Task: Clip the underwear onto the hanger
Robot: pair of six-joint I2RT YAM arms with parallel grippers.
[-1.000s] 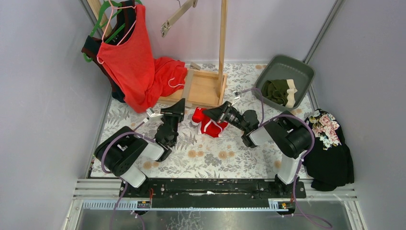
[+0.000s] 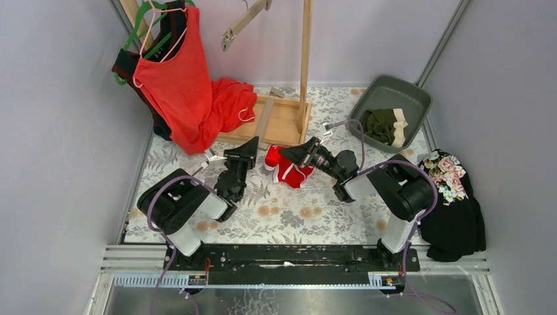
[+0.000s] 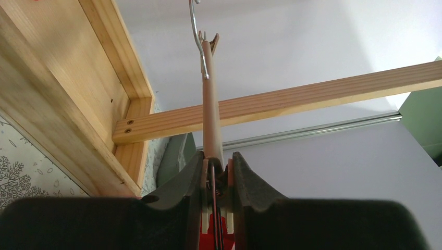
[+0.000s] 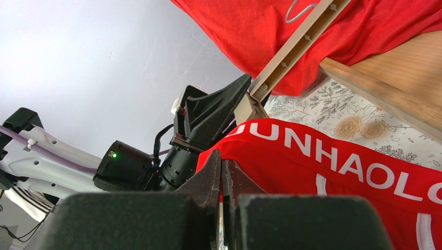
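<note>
Red underwear (image 2: 293, 172) with a white lettered waistband (image 4: 333, 161) hangs from my right gripper (image 2: 297, 156), which is shut on its edge in the right wrist view. My left gripper (image 2: 250, 146) is shut on a wooden clip hanger (image 3: 211, 104), near one end of its bar; a metal hook (image 3: 194, 31) sticks out along it. In the right wrist view the hanger bar (image 4: 286, 57) stands just beyond the waistband, its end clip (image 4: 245, 109) at the left gripper.
A wooden rack (image 2: 305, 59) with a tray base stands behind. Red and dark garments (image 2: 171, 85) hang at back left. A grey bin (image 2: 368, 92) with olive cloth is back right; a black floral garment (image 2: 453, 216) lies at far right.
My right gripper and the underwear have shifted slightly right over the last second. My left gripper and the hanger have moved only slightly.
</note>
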